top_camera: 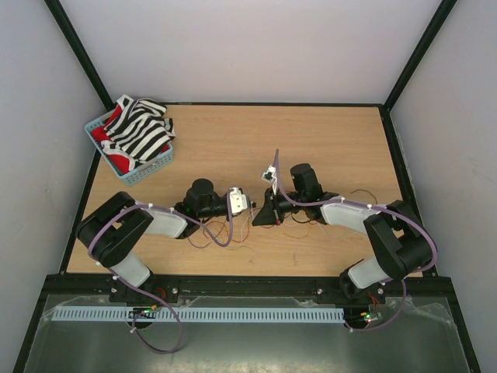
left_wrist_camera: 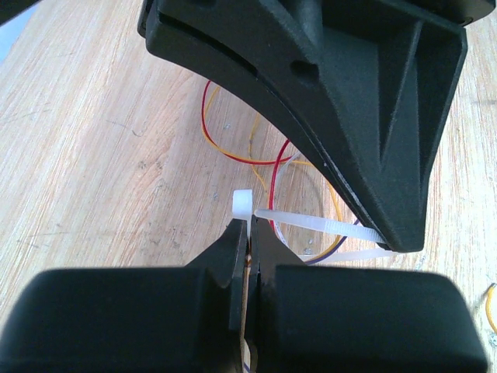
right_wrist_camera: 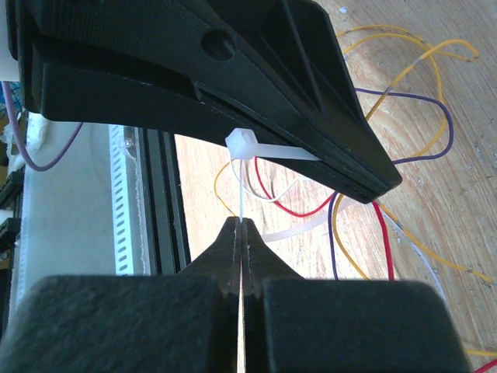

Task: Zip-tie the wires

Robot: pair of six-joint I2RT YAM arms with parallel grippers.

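My left gripper [top_camera: 252, 206] and right gripper [top_camera: 258, 217] face each other at mid table. The left is shut at the head of a white zip tie [left_wrist_camera: 242, 202], whose strap runs across to the other gripper. In the right wrist view the head [right_wrist_camera: 241, 142] sits at the left gripper's fingers, and a thin white length reaches down between my right gripper's shut fingertips. Red, yellow, blue and white wires [left_wrist_camera: 273, 183] [right_wrist_camera: 384, 241] lie loosely looped beneath; whether the tie encircles them is unclear.
A blue basket [top_camera: 151, 169] with striped and red cloth stands at the back left. The back of the wooden table [top_camera: 279, 132] is otherwise clear. Black frame edges border it.
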